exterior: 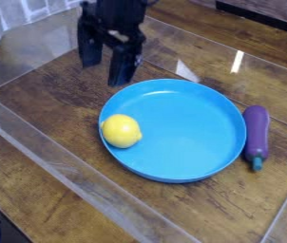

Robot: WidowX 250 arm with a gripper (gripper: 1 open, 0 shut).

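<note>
A black gripper [108,58] hangs at the top middle, pointing down over the wooden surface behind the plate, open with nothing seen between its fingers; it is somewhat blurred. A blue round plate [189,142] sits at the centre right, with a yellow ball-like object [121,130] at its left side. A purple eggplant-like object [257,135] lies just outside the plate to the right.
The wooden surface [51,109] is clear to the left of the plate and behind it. Transparent walls or edges run along the left and lower left.
</note>
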